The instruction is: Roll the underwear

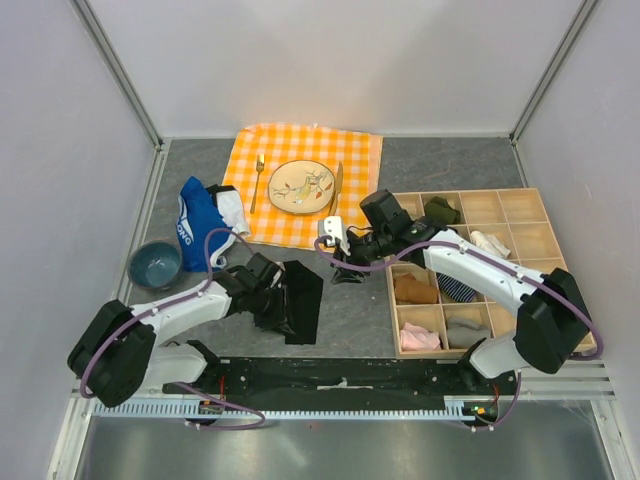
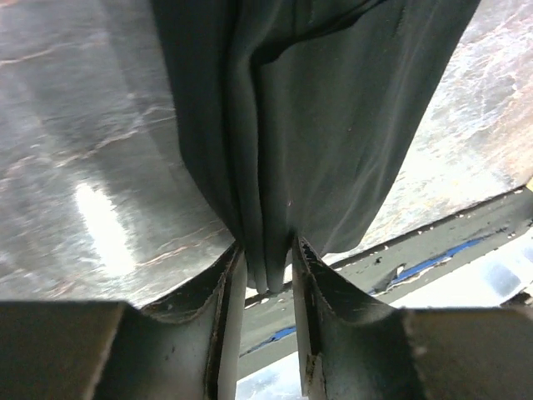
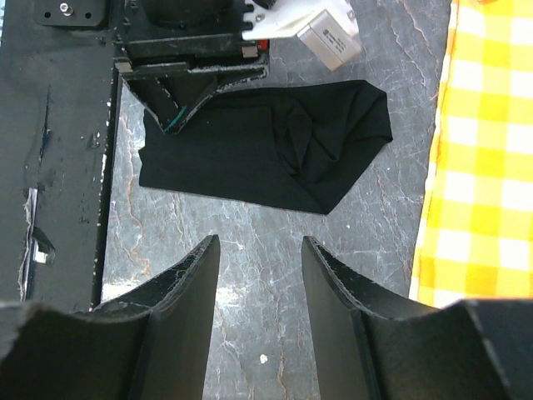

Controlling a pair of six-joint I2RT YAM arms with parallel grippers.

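Observation:
The black underwear [image 1: 306, 300] lies as a narrow folded strip on the grey table, left of centre. My left gripper [image 1: 288, 328] is at its near end; in the left wrist view that gripper is shut on a pinched fold of the underwear [image 2: 341, 125]. The right wrist view has the underwear [image 3: 225, 154] stretched flat, its far end angled and creased, with the left fingers [image 3: 176, 112] over the other end. To the right of the cloth, my right gripper stands part open above bare table, nothing between its fingers.
At the right is a wooden divided box [image 1: 535, 240] with folded clothes in several compartments. A checkered cloth [image 1: 350, 215] bearing a plate [image 1: 302, 187] lies behind. A blue bowl [image 1: 155, 265] and a blue bag [image 1: 198, 225] stand left. Bare table separates underwear and box.

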